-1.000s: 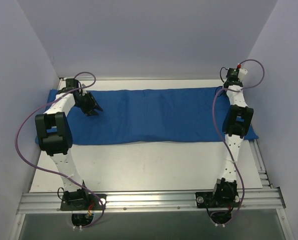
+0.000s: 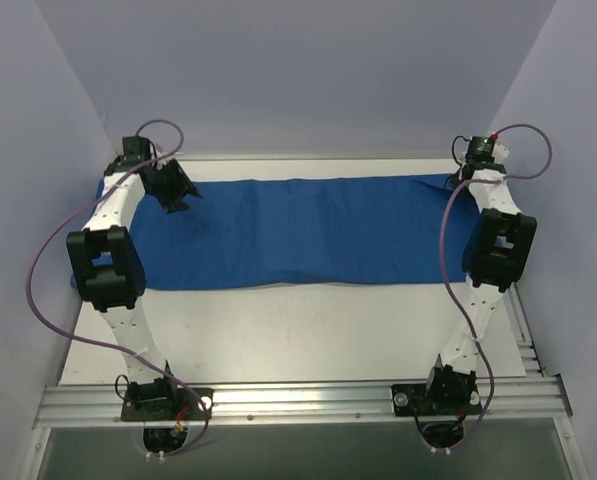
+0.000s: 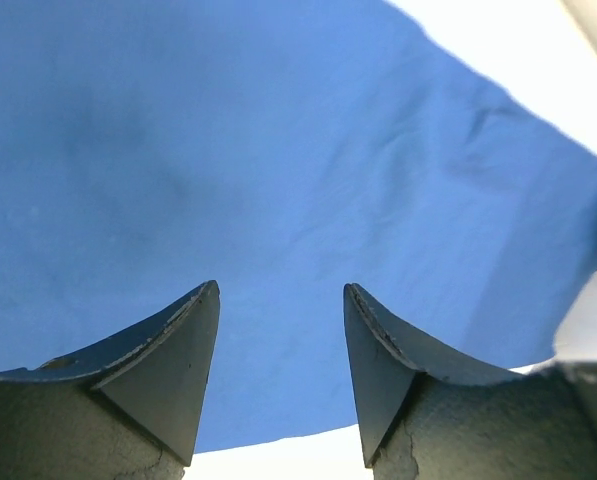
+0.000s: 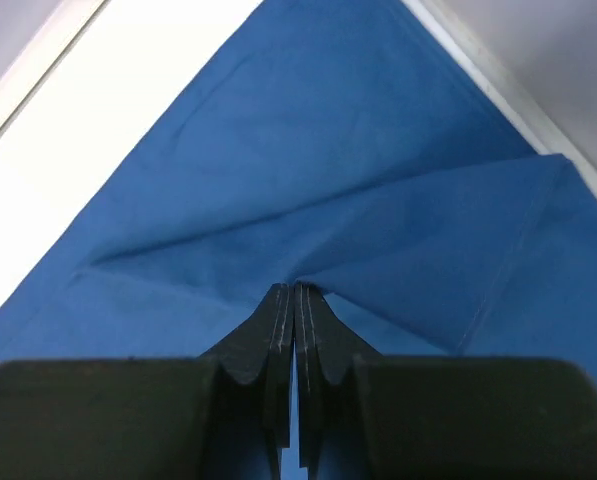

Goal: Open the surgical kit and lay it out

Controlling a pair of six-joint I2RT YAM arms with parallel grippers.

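A blue cloth [image 2: 308, 230] is spread wide across the white table, its left and right ends under the two arms. My right gripper is shut on a ridge of this cloth [image 4: 398, 250] near the far right; a fold runs out from between the fingertips toward the right. Above the cloth's left part, my left gripper stands open, with nothing between its fingers. No instruments are in sight.
White table surface [image 2: 298, 335] lies bare in front of the cloth, and a narrow strip shows behind it. Grey walls [image 2: 298, 75] close off the back and both sides. A metal rail [image 2: 298, 393] runs along the front edge.
My right gripper has closed on the cloth and moved right, drawing up a fold. The left gripper has shifted slightly left and opened somewhat wider.
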